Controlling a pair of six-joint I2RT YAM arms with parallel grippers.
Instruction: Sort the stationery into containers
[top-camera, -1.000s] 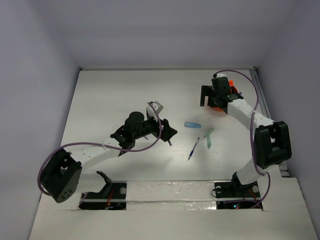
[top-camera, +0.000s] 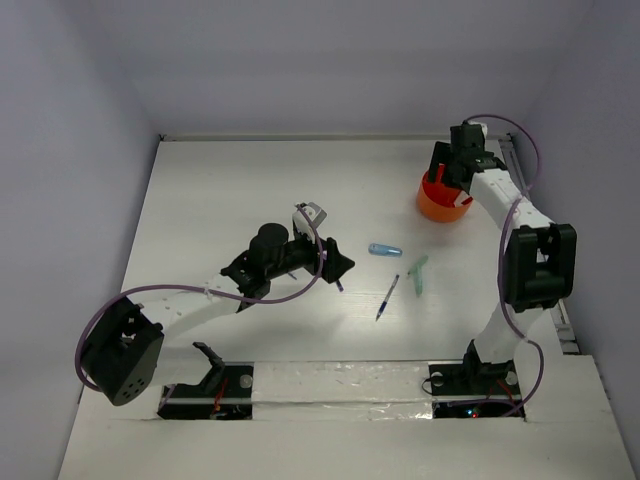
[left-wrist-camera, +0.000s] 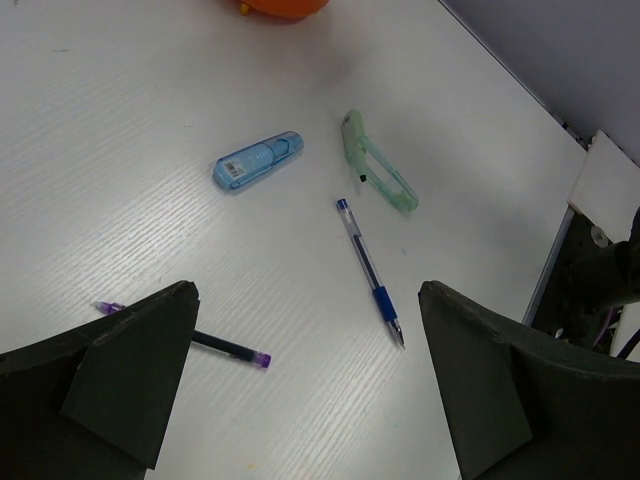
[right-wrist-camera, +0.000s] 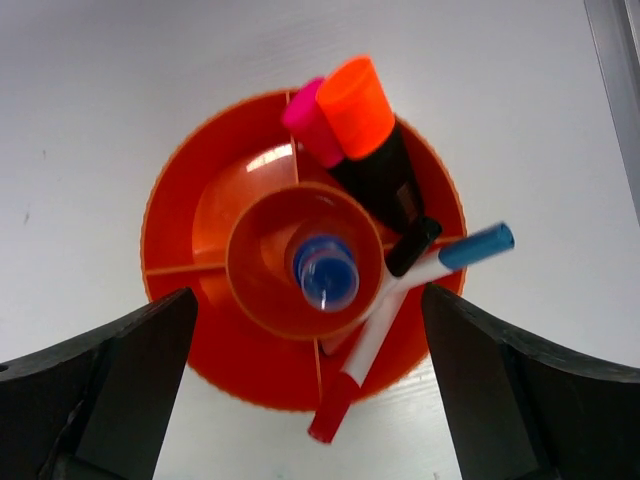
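Observation:
An orange divided container (top-camera: 440, 208) at the back right holds markers, highlighters and a blue-topped item (right-wrist-camera: 327, 275) in its middle cup. My right gripper (top-camera: 438, 162) is open above it, with nothing held. My left gripper (top-camera: 335, 260) stands open over the left-middle of the table. Below it in the left wrist view lies a dark pen with purple ends (left-wrist-camera: 235, 348). A blue-and-clear pen (left-wrist-camera: 370, 275), a light blue item (left-wrist-camera: 258, 160) and a green stapler-like item (left-wrist-camera: 380, 170) lie separately on the table.
The white table (top-camera: 210, 180) is clear at the back left. Grey walls close in behind and on both sides, with a metal rail along the back and right edges.
My right gripper has moved toward the back and right, over the container, uncovering more of its front. The left arm and the loose items have not moved.

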